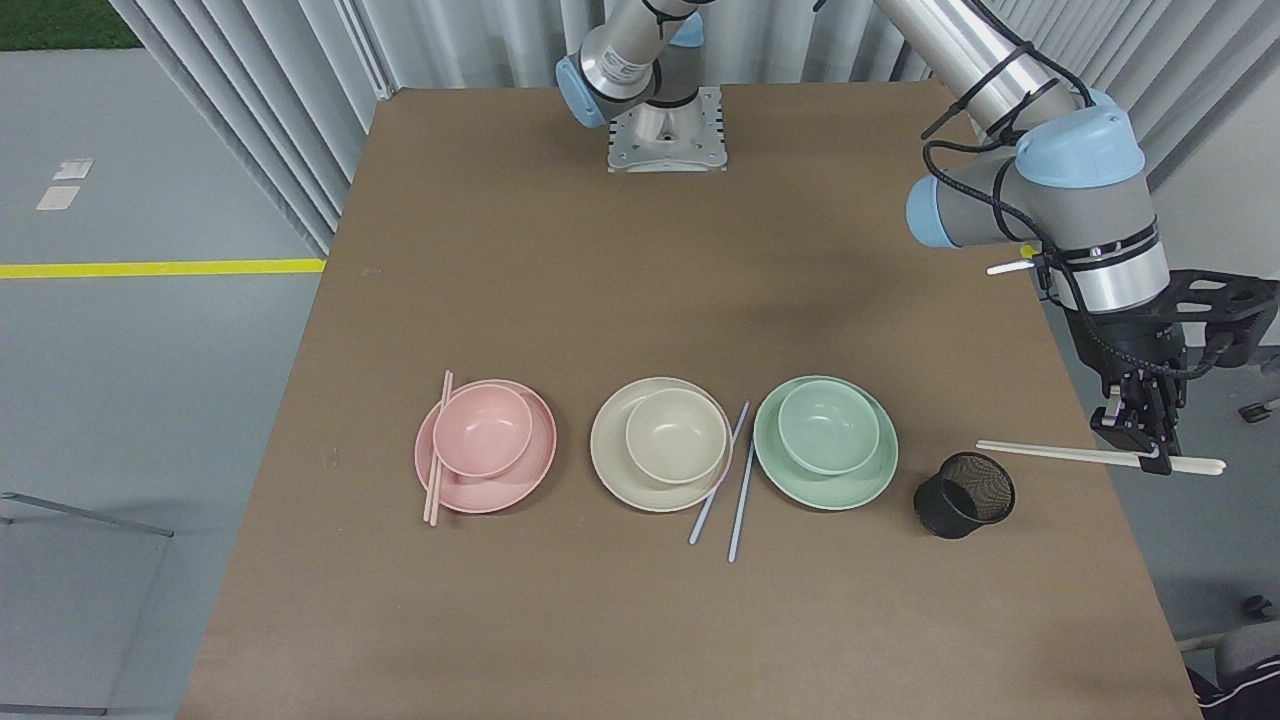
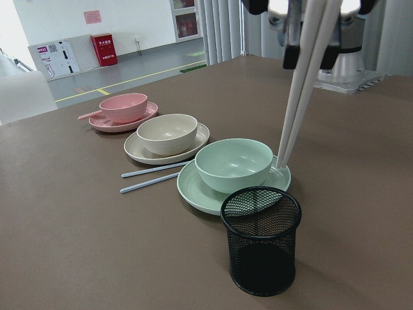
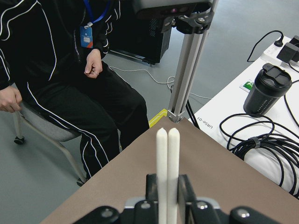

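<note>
My gripper [image 1: 1146, 446] is shut on a pair of white chopsticks [image 1: 1044, 450], held over the table's right edge; in the wrist view the chopsticks [image 3: 167, 172] point forward between the fingers, and in the left view they slant down toward the green bowl. A black mesh cup [image 1: 954, 510] stands below and left of them. The green bowl [image 1: 828, 425] sits on its plate, the cream bowl [image 1: 674, 434] and pink bowl [image 1: 482, 427] on theirs. Pink chopsticks [image 1: 432, 492] lie along the pink plate; two pale blue chopsticks [image 1: 738, 516] lie between cream and green plates.
My own arm [image 1: 666, 132] stands at the back of the table [image 1: 540, 276]. The table's front and middle-back are clear. A seated person [image 3: 70, 116] and a white side table [image 3: 219, 107] with coiled cables and a black tumbler are just beyond the edge.
</note>
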